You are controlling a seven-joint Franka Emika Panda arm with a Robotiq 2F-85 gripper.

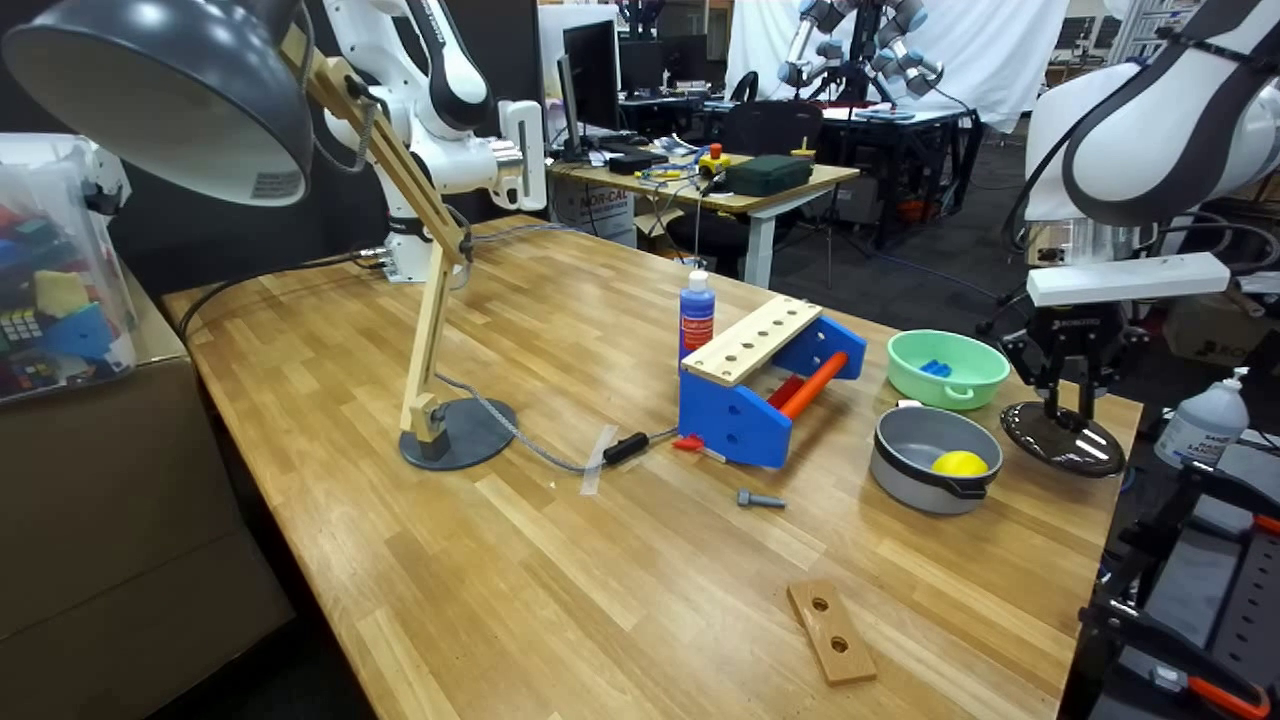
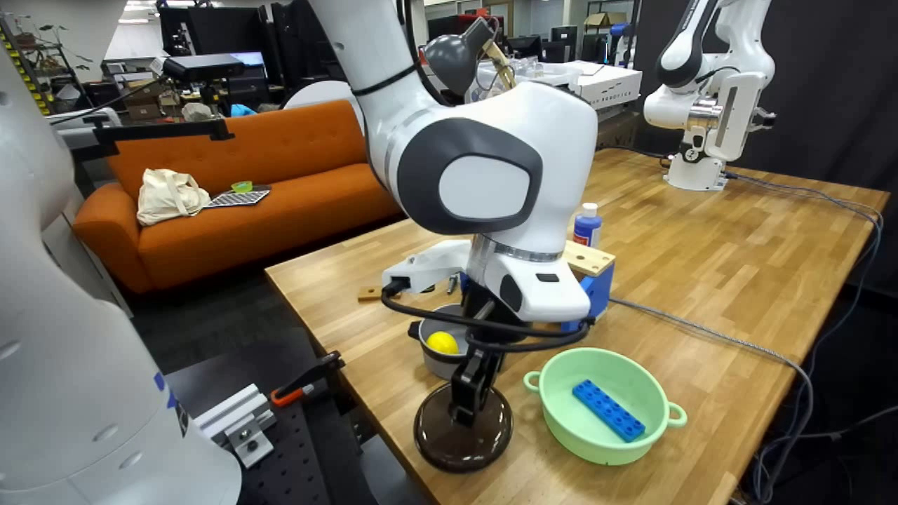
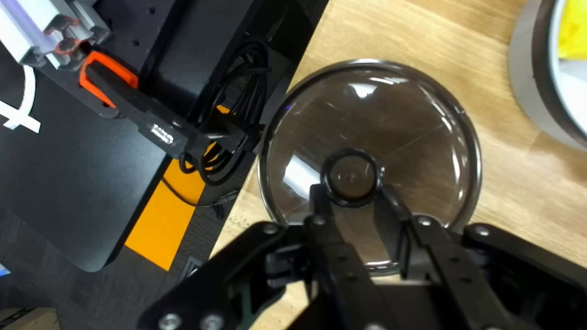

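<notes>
A round, dark glass lid with a shiny rim hangs near the right end of the table, seemingly just above the wood and a little tilted. My gripper points down over it, fingers closed about the lid's round knob. In the second exterior view the lid lies below the arm, beside the green colander. Left of the lid stands a grey pot without a cover, a yellow ball inside it. How firmly the fingertips grip the knob is partly hidden.
A green colander holding a blue brick stands close by. Farther off are a blue toy bench, a bolt and a wooden block. The table edge runs close to the lid. The table's middle front is clear.
</notes>
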